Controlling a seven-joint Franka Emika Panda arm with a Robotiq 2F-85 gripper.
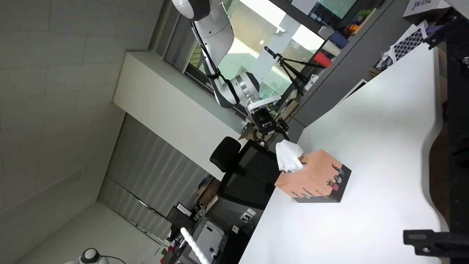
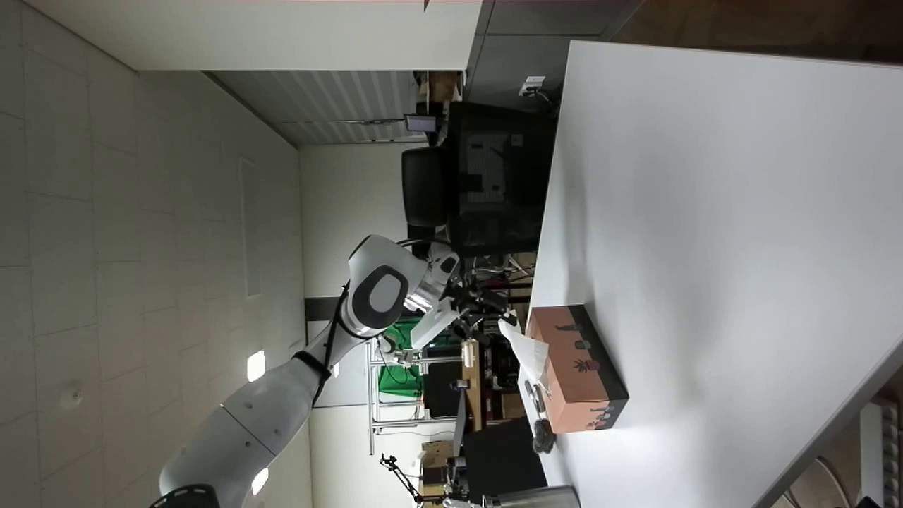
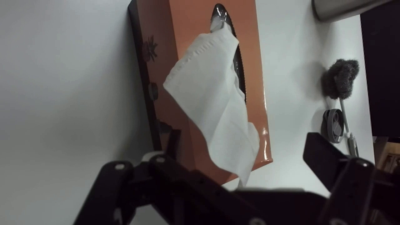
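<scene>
An orange tissue box with a dark base stands on the white table. From its top slot sticks a white tissue, loose and crumpled. My gripper hangs above the box, apart from the tissue, in exterior view 1. In the wrist view the tissue lies flopped over the slot of the box, between and beyond the spread fingers of my gripper. The fingers are open and grip nothing. Exterior view 2 has the gripper just above the tissue; the exact gap is hard to judge.
Beside the box in the wrist view lie a dark fuzzy brush and a small dark round object. A metal cylinder stands near the table's edge. Much of the white table is bare.
</scene>
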